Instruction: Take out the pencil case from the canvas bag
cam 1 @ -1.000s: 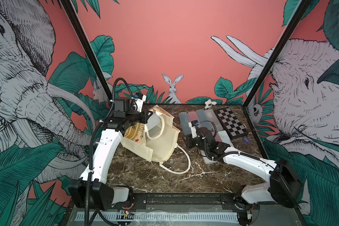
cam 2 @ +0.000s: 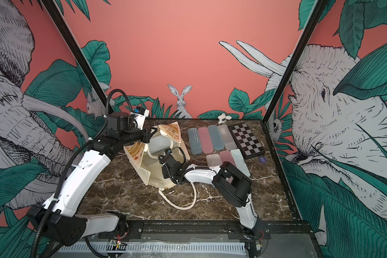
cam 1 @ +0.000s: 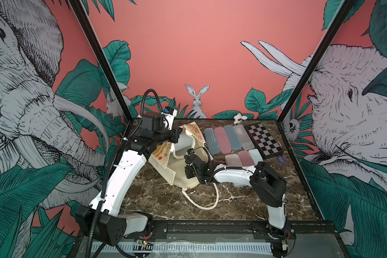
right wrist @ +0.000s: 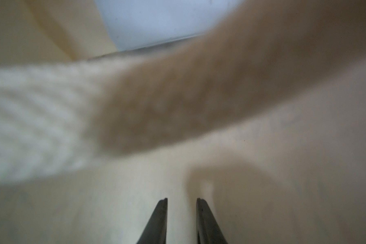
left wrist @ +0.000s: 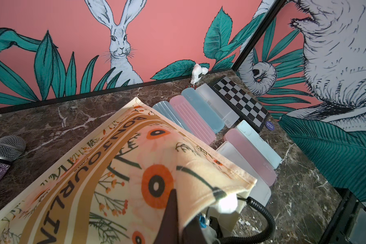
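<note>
The cream canvas bag (cam 1: 176,169) lies with its mouth spread, its flowered side showing in the left wrist view (left wrist: 122,183). At its upper edge my left gripper (cam 1: 177,134) is shut on the cloth, which folds up around the fingers. Inside the bag, a pale grey pencil case (cam 1: 183,142) shows behind the handle; part of it is hidden. My right gripper is part open over the bag's inner cloth, nothing between its fingertips. In the right wrist view, a blurred rope handle (right wrist: 150,109) crosses between the camera and the pale case (right wrist: 162,20).
Several closed pencil cases (cam 1: 222,139) lie right of the bag, with a chessboard (cam 1: 264,139) beyond them. A small white figure (cam 1: 239,118) stands at the back. A microphone (left wrist: 6,150) lies left of the bag. The front of the table is clear.
My right arm has swung left from beside the cases into the bag's mouth. My left gripper has moved slightly right, drawing the bag's upper edge with it.
</note>
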